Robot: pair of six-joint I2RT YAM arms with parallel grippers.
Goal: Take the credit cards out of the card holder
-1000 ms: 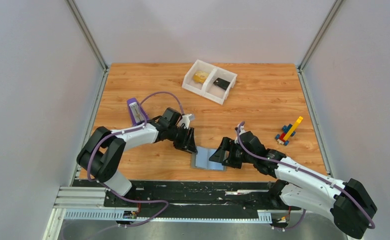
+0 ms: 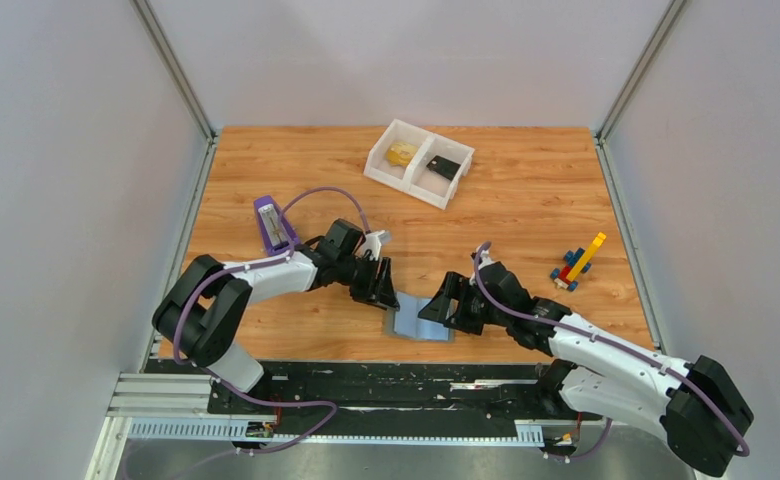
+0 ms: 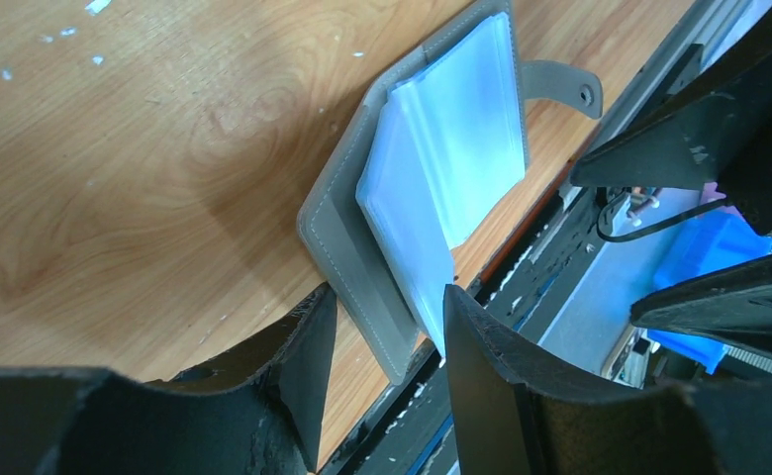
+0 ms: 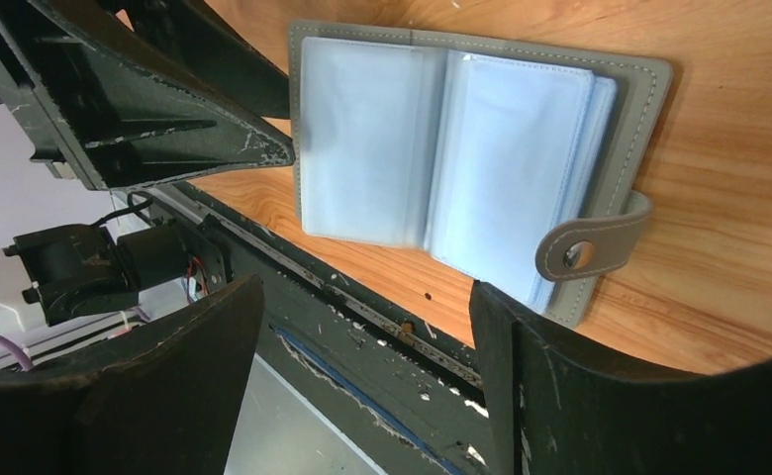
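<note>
The card holder lies spread open near the table's front edge, with a grey cover and pale blue clear sleeves; its strap shows in both wrist views. My left gripper is open at the holder's left side, with a corner of the cover and sleeves in the gap between its fingers. Over the front right part of the holder, my right gripper stands open with nothing between its fingers. Blue sleeves stack on the strap side, while another sleeve lies flat opposite. Separate cards cannot be made out.
A white two-part tray at the back holds a yellow thing and a black one. A purple object lies behind the left arm. Toy blocks stand at the right. Mid-table is clear between tray and arms.
My left gripper has shifted slightly right and toward the front edge, against the holder's left side. The holder appears nudged a little right. My right arm has hardly moved.
</note>
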